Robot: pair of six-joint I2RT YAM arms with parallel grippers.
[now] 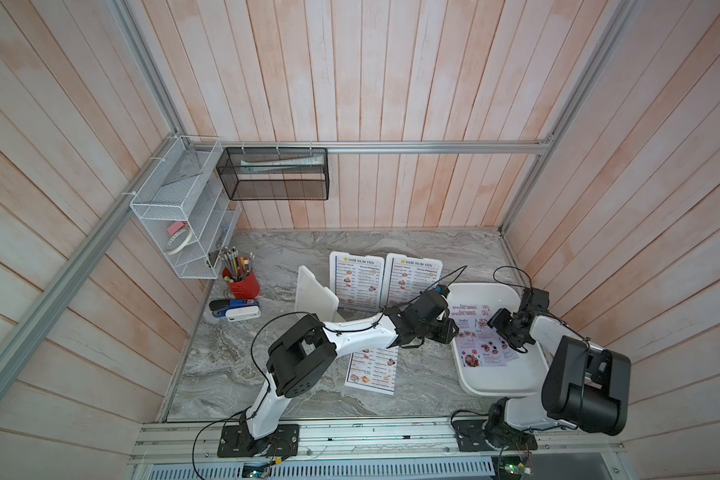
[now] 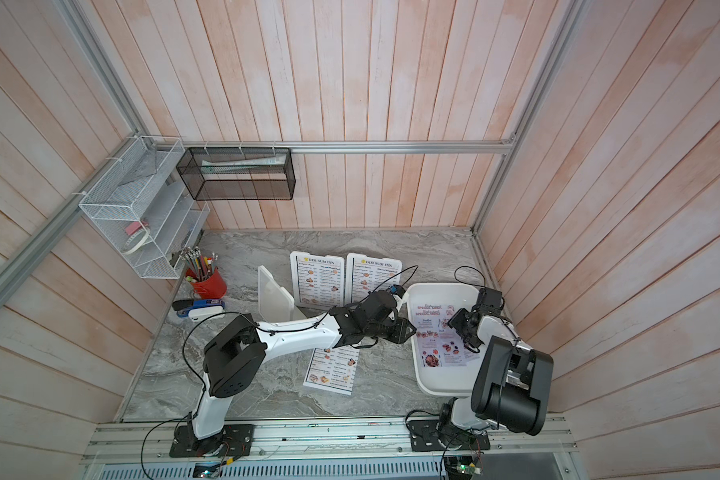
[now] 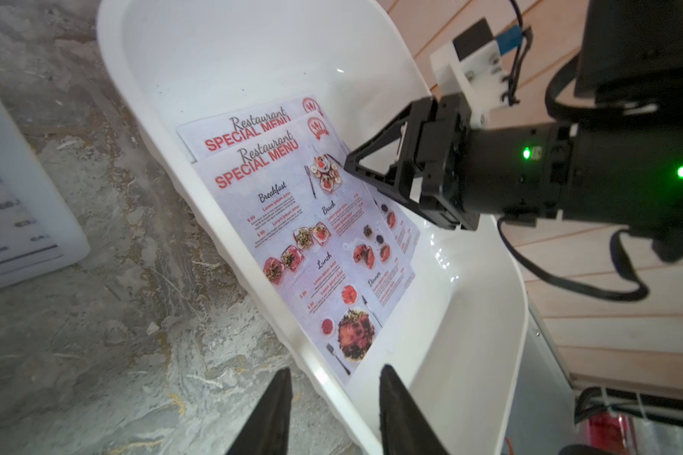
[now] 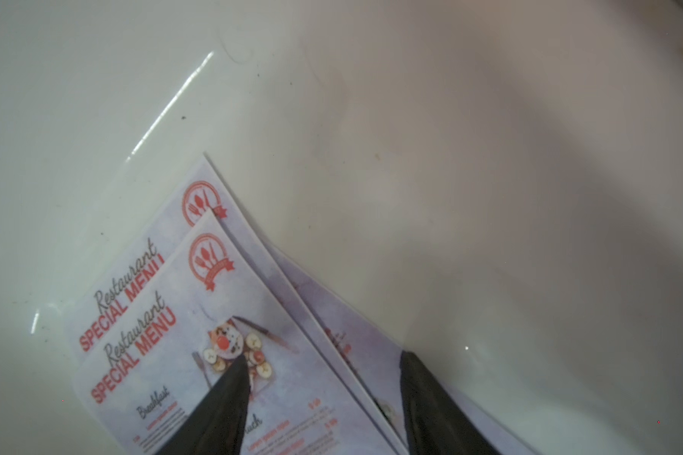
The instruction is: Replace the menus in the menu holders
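Overlapping purple-tinted Restaurant Special Menu sheets (image 3: 311, 235) lie flat in the white tray (image 3: 425, 333). My right gripper is open above their upper right edge, no sheet between its fingers. At the tray's left rim is my left gripper; its fingers stand apart in the wrist view, the rim showing through the gap, and I cannot tell whether they touch it. Two white menu holders (image 1: 357, 281) show Dim Sum Inn menus. Another white holder (image 1: 316, 296) stands turned away on the left. A loose Dim Sum menu (image 1: 372, 372) lies on the table, partly under my left arm.
A red pen cup (image 1: 243, 286) and staplers (image 1: 233, 309) sit at the left. White wire shelves (image 1: 184, 208) and a black mesh basket (image 1: 273, 174) hang above the table. Grey tabletop (image 1: 224, 368) is clear at the front left.
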